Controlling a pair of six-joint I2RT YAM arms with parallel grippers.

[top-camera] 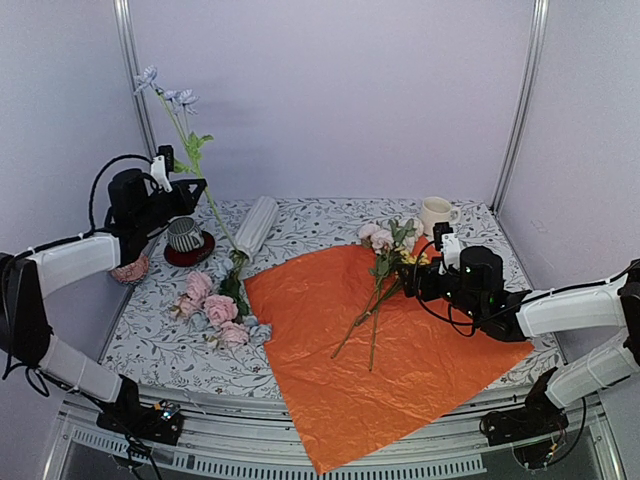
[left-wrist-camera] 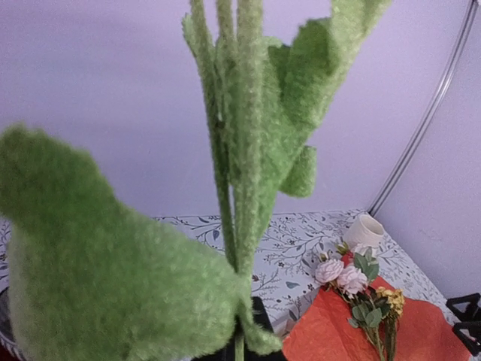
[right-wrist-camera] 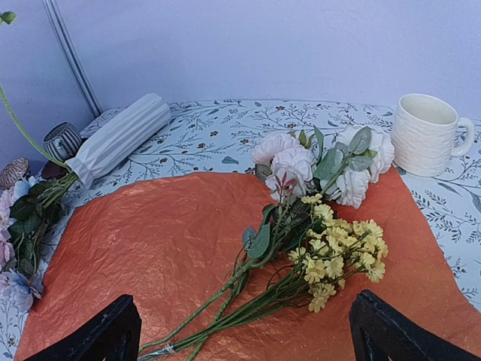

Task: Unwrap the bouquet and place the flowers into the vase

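My left gripper (top-camera: 196, 186) is shut on a tall green stem with pale blue flowers (top-camera: 178, 98), raised at the back left; its fuzzy leaves (left-wrist-camera: 113, 248) fill much of the left wrist view. The stem runs down to the white ribbed vase (top-camera: 258, 222), lying on its side with pink and blue flowers (top-camera: 220, 308) spilling from its mouth onto the table. My right gripper hangs open above white roses (right-wrist-camera: 293, 169) and yellow flowers (right-wrist-camera: 334, 256) lying on orange paper (top-camera: 330, 420).
A white mug (top-camera: 437, 212) stands at the back right. A striped cup (top-camera: 185, 232) on a dark red saucer (top-camera: 178, 257) and a pink woven item (top-camera: 130, 272) sit at the left. The back middle of the table is clear.
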